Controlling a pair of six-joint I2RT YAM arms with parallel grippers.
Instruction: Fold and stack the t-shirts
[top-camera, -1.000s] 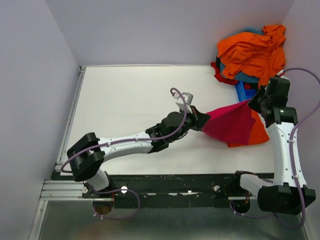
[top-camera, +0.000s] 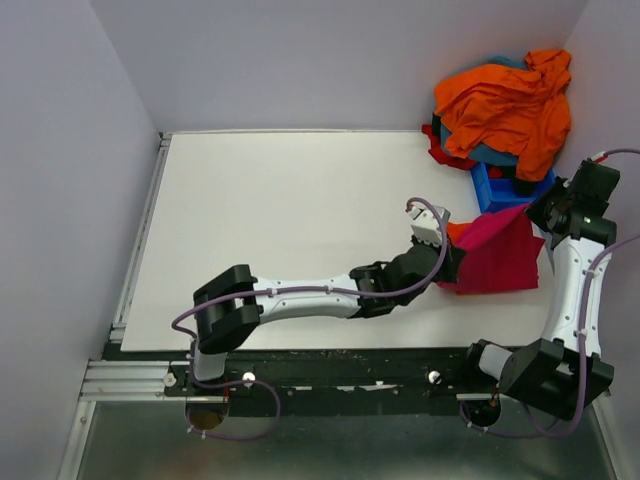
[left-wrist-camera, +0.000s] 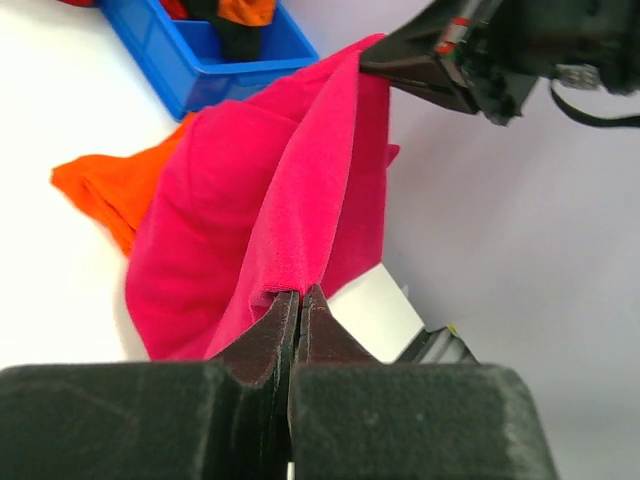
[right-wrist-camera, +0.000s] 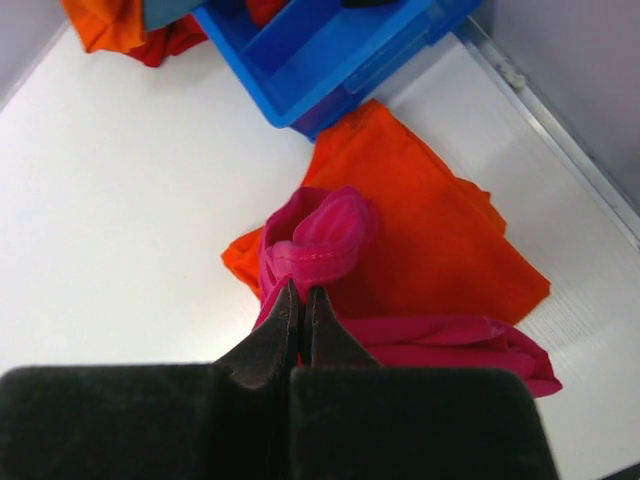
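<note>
A pink shirt (top-camera: 500, 258) hangs stretched between both grippers above a folded orange shirt (right-wrist-camera: 425, 220) at the table's right side. My left gripper is shut on one edge of the pink cloth, which bunches at its fingertips. At the other end, my right gripper is shut on a gathered bit of the same shirt. From above, the pink cloth covers most of the orange one; only an orange strip shows beside the left gripper. The lower part of the pink shirt droops over the orange shirt.
A blue bin (top-camera: 512, 190) stands just behind the shirts, with dark and red cloth in it. Behind it lies a heaped pile of orange, teal and red clothes (top-camera: 505, 105). The wall is close on the right. The white table (top-camera: 280, 210) is bare to the left.
Both arms have moved right, the left one farther and toward the front. The pink shirt has come with them and now hides most of the orange shirt that showed before.
</note>
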